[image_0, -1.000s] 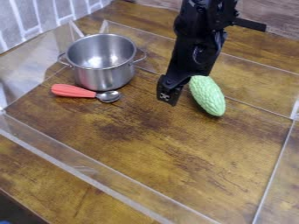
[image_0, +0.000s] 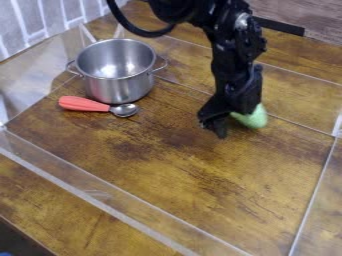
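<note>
My black gripper (image_0: 230, 114) reaches down from the top of the view to the right of centre, open, its fingers low around a pale green bumpy vegetable (image_0: 251, 114). The gripper hides much of the vegetable, and whether the fingers touch it is unclear.
A steel pot (image_0: 118, 68) with handles stands at the upper left. A spoon with a red handle (image_0: 83, 104) lies just below it. The wooden surface (image_0: 160, 180) is clear in the front and middle, with transparent edging along the left and bottom.
The gripper has descended and moved right onto the green vegetable, which is now largely hidden behind it. The pot and spoon have not moved.
</note>
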